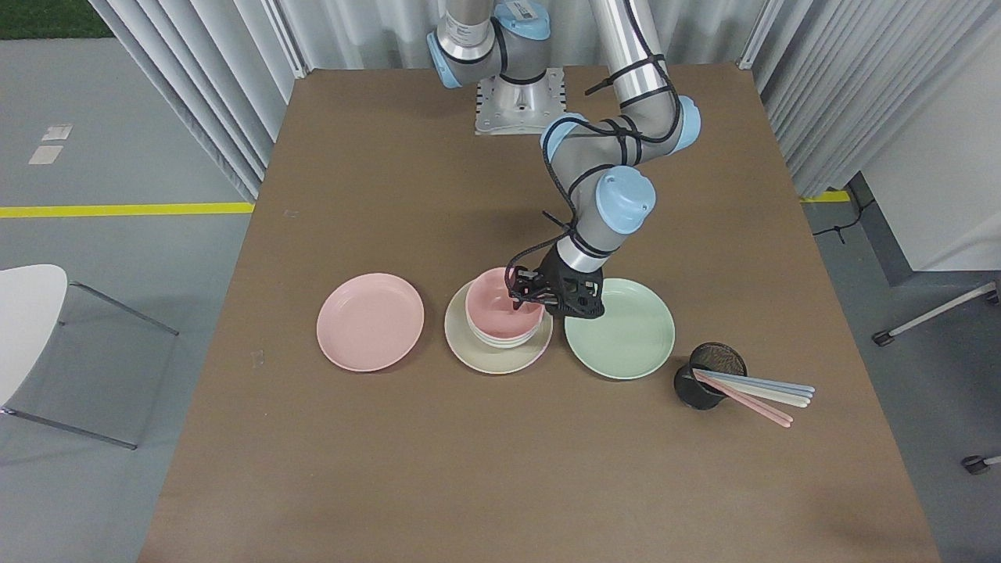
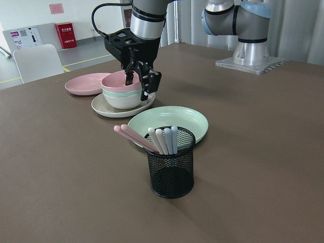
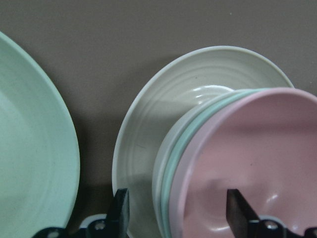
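A stack of bowls, pink on top with mint and white beneath, sits on a cream plate between a pink plate and a mint plate. My gripper hangs low over the stack's rim, open. In the wrist view one finger is over the inside of the pink bowl, the other outside the stack over the cream plate. Whether they touch the bowls I cannot tell.
A black mesh cup holding pink, white and blue chopsticks stands at the front right. My own arm is at the back. The table's front is otherwise clear.
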